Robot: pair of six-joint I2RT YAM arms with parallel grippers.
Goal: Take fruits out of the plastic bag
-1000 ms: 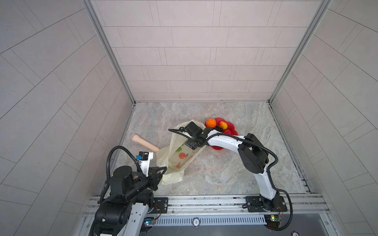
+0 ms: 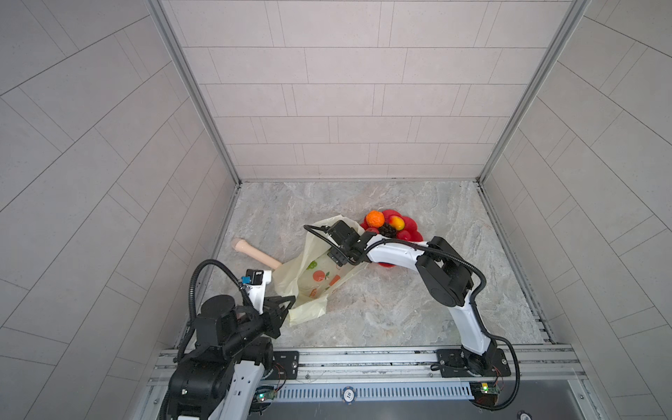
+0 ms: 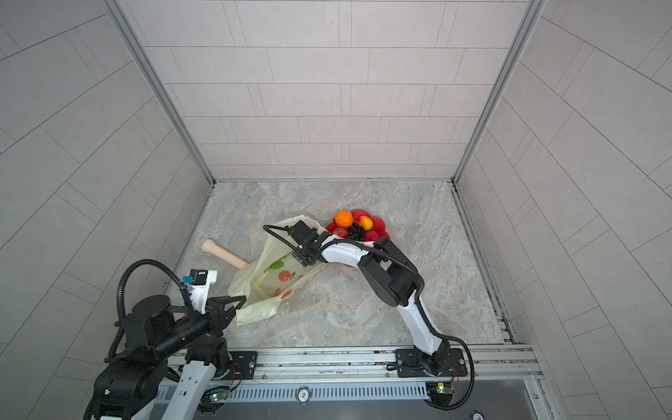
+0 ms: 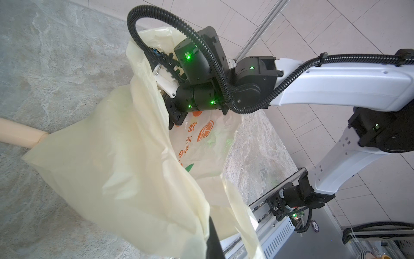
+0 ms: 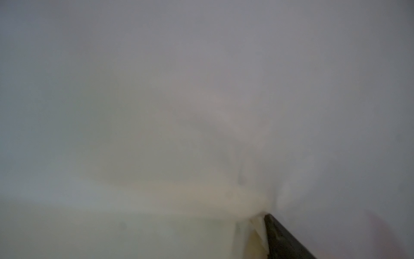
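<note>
The cream plastic bag (image 2: 308,280) with printed fruit is held open left of the middle of the counter. My left gripper (image 2: 287,304) is shut at the bag's near left edge, where its cream film (image 4: 172,207) fills much of the left wrist view. My right gripper (image 3: 301,259) reaches into the bag's far part, its fingers mostly hidden. In the right wrist view a dark fingertip (image 5: 269,220) is against pale, blurred film; its opening cannot be seen. Beside the bag, a red plate (image 2: 411,227) holds an orange (image 2: 375,218), a yellow fruit (image 2: 397,222), dark grapes and red fruit.
A beige roller (image 2: 255,253) lies left of the bag, touching it. The back of the counter (image 2: 287,199) and its front right part are clear. Tiled walls bound the counter on the back and sides.
Over the last second my right arm has shifted slightly inside the bag, and the bag's folds have moved a little. My left arm has stayed still.
</note>
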